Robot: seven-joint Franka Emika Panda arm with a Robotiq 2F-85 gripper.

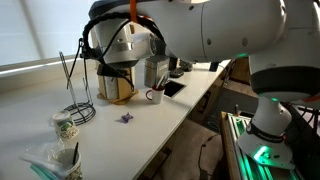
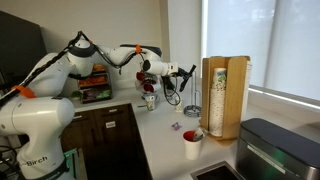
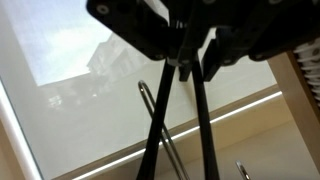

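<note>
My gripper is shut on a dark object with two long, thin legs [image 3: 205,125], which spread apart below the fingers in the wrist view. What exactly this object is, I cannot tell. High above the white counter [image 2: 165,145], the gripper [image 2: 170,70] shows small, with the dark legs [image 2: 187,73] beyond it. Near it stands a wire rack [image 1: 80,112], whose metal loop [image 3: 166,125] appears behind the legs in the wrist view. In exterior view 1 the arm partly covers the gripper.
A small purple item [image 1: 127,118] lies on the counter. Around it are a white mug [image 1: 154,96], a patterned cup [image 1: 65,126], a cup with utensils [image 2: 193,146], a wooden holder [image 2: 233,95] and a toaster [image 2: 275,150]. The counter's front middle is clear.
</note>
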